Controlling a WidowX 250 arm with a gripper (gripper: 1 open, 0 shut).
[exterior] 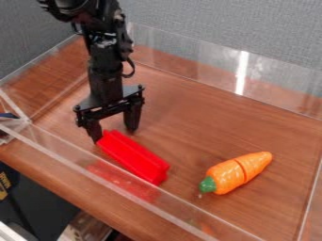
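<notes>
A black robot gripper [111,123] hangs over the wooden surface on the left, its two fingers spread apart. Just below and in front of it lies a red elongated block [132,156], pointing diagonally toward the lower right, its upper end close by the fingers; whether they touch it cannot be made out. An orange toy carrot [236,172] with a green tip lies to the right, clear of the gripper.
Clear plastic walls [246,71] border the wooden work surface. The middle and back right of the wood [220,118] are free. Dark clutter lies outside the lower left edge.
</notes>
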